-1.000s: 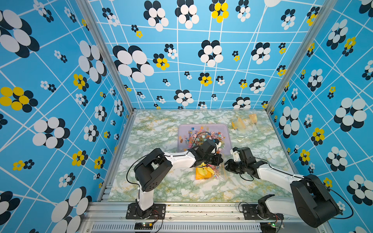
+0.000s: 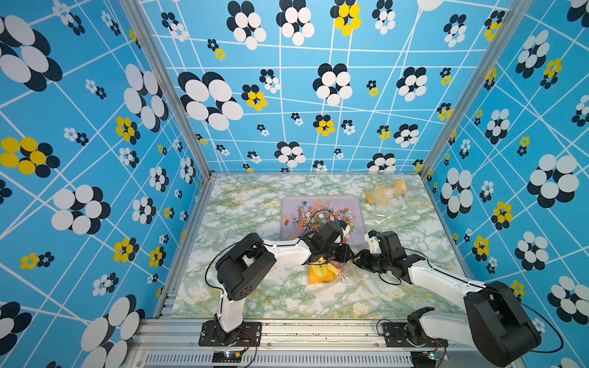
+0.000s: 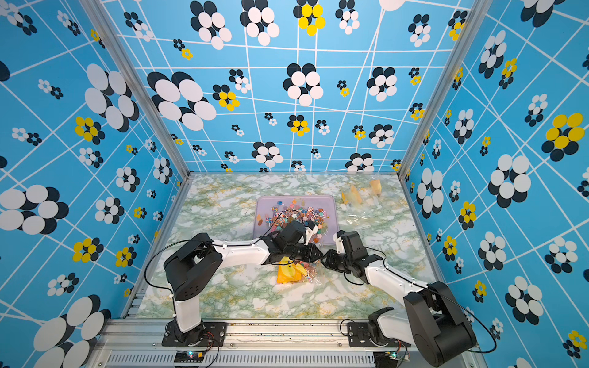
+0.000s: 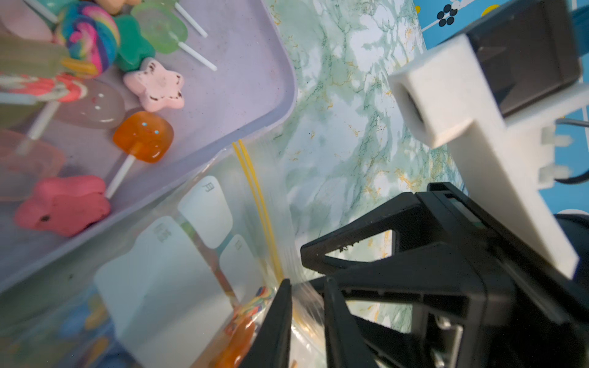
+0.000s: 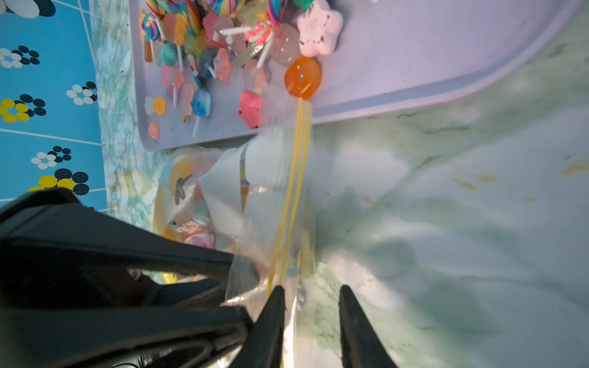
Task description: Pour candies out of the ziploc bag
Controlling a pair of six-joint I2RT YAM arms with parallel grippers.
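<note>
A clear ziploc bag (image 2: 325, 273) with candies and an orange-yellow part lies on the table in front of the candy tray. In both wrist views its yellow zipper strip (image 5: 285, 220) runs between the facing grippers. My left gripper is at the bag's top edge, fingers partly apart; whether the film is pinched is unclear. My right gripper is at the same edge from the right, fingers apart, with film at its left finger.
A lilac tray (image 2: 288, 205) full of lollipops and gummy candies sits behind the bag. Yellow translucent bags (image 2: 377, 195) lie at the back right. The table at left is clear.
Both grippers have shifted very slightly at the bag; the right arm's elbow has moved a little right and down in the top left view.
</note>
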